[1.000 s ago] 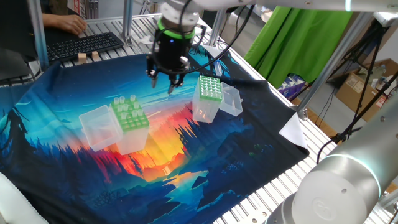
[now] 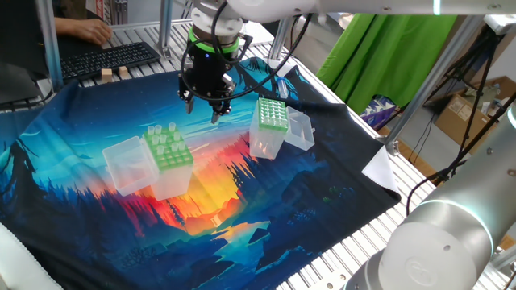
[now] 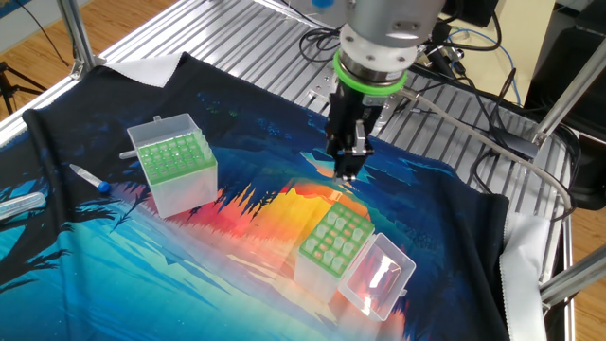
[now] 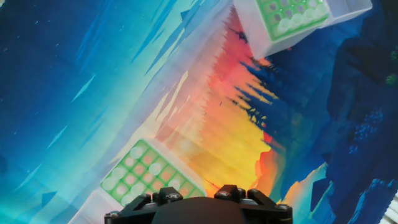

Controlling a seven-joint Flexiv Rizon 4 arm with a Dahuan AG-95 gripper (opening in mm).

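Note:
Two frosted pipette-tip boxes with green racks stand upright on the cloth, their clear lids swung back. The left box (image 2: 168, 179) carries several tips poking up at scattered places in its rack; in exterior view 2 this box (image 3: 319, 269) is at the lower right. The right box (image 2: 267, 138) has a green rack with a grid of holes or tips, too small to tell. Above the cloth behind the boxes hangs my gripper (image 2: 202, 112), pointing down and open, with nothing between its fingers. In the wrist view the sparse rack (image 4: 149, 171) lies just beyond the fingers (image 4: 169, 194).
A colourful landscape cloth (image 2: 218, 217) covers the slatted metal table. A pen (image 3: 88, 177) and a marker (image 3: 21, 206) lie beyond one box. Two small wooden blocks (image 2: 106, 75) and a keyboard (image 2: 110, 60) sit at the back left. Cloth in front of the boxes is clear.
My gripper has shifted a little to the left in exterior view 1 over the last second. The boxes have stayed where they were.

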